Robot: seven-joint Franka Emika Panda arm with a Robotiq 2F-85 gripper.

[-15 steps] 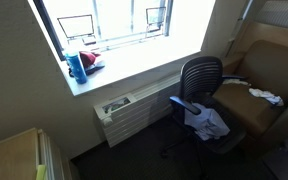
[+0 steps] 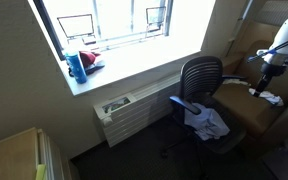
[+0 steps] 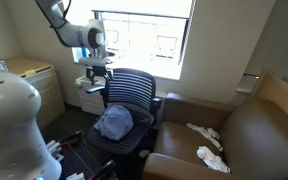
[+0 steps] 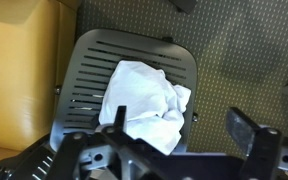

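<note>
A crumpled white cloth (image 4: 144, 95) lies on the slatted seat of a dark office chair (image 4: 94, 62); it also shows as a pale bundle (image 2: 206, 122) in exterior view 1 and a greyish heap (image 3: 114, 122) in exterior view 2. My gripper is open, its dark fingers wide apart in the wrist view. The left finger overlaps the cloth's lower edge in that view, and I cannot tell the height between them. In exterior view 1 the gripper (image 2: 267, 82) hangs at the right, in front of the sofa.
White cloths (image 3: 212, 158) lie on the brown sofa (image 3: 179, 125) beside the chair. A blue bottle (image 2: 77, 68) and a red item (image 2: 88, 58) stand on the windowsill (image 2: 134, 65). Bare carpet (image 4: 239, 65) shows right of the chair in the wrist view.
The white arm and its gripper have come into exterior view 1 from the right. The chair and the cloths look unmoved.
</note>
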